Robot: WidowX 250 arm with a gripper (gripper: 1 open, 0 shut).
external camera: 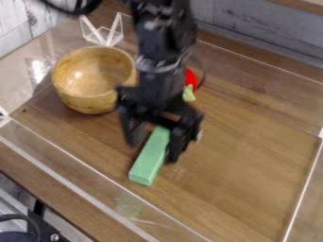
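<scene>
My dark gripper [158,121] is in the middle of the camera view, blurred, its open fingers low over the upper part of a long green block [149,163] that lies on the wooden table. Whether they touch the block cannot be told. A red object with a light green tip [195,77] is partly hidden behind my arm.
A wooden bowl [78,76] sits at the upper left, close to my arm. A white wire-like object [101,28] stands at the back left. The right side of the table [252,161] is clear; raised edges border it.
</scene>
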